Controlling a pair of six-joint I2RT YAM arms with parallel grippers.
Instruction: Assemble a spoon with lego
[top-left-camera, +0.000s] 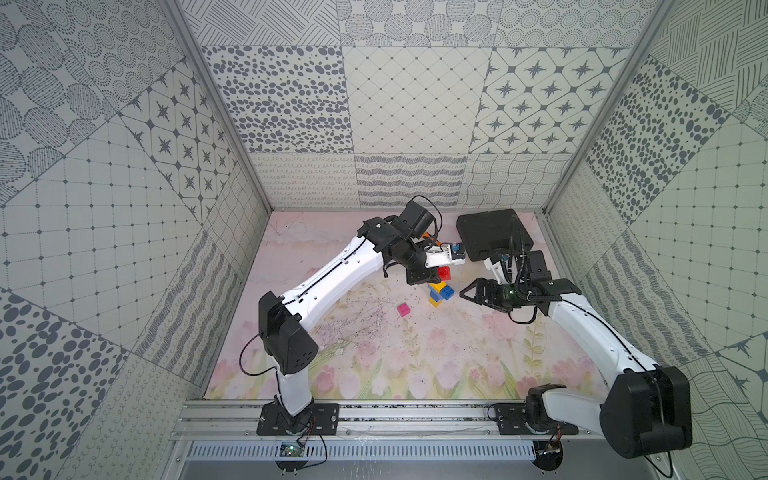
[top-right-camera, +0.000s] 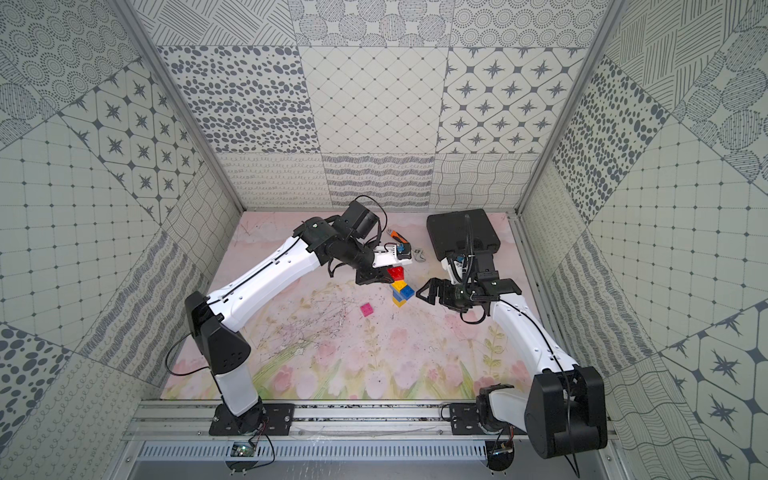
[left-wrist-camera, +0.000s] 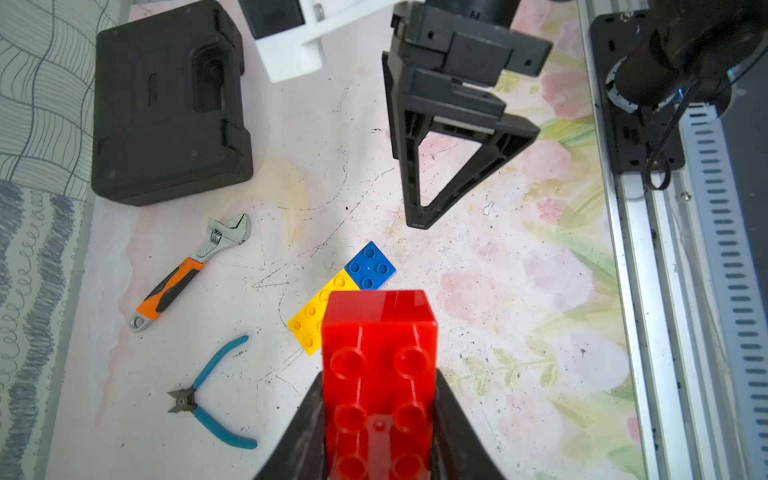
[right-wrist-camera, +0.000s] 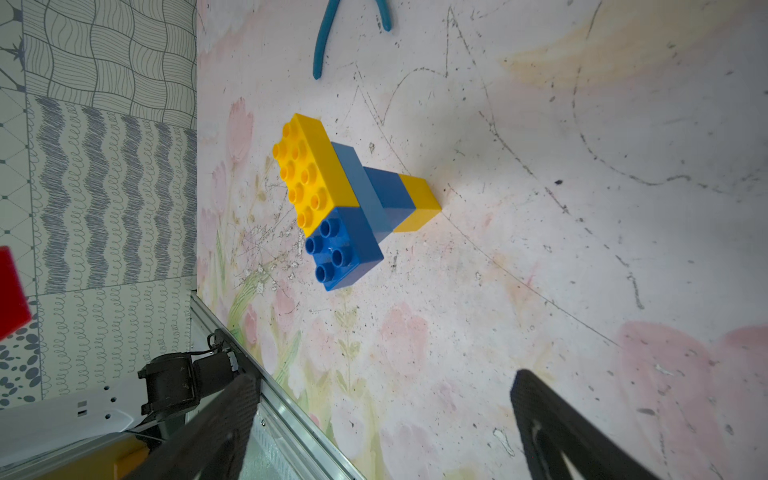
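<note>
My left gripper is shut on a red brick (left-wrist-camera: 380, 336), seen studs toward its camera and, from above (top-left-camera: 444, 273), raised over a stack of yellow (right-wrist-camera: 316, 160) and blue bricks (right-wrist-camera: 342, 248). The stack rests on the table (right-wrist-camera: 576, 256), with studded yellow and blue bricks on top and more beneath. My right gripper (top-left-camera: 471, 293) stands open just right of the stack, empty between its fingers. A pink brick (top-left-camera: 404, 309) lies apart, in front and to the left.
A black case sits at the back right. An orange-handled wrench (left-wrist-camera: 176, 280) and blue-handled pliers (left-wrist-camera: 212, 424) lie behind the bricks. The table's front and left are largely clear.
</note>
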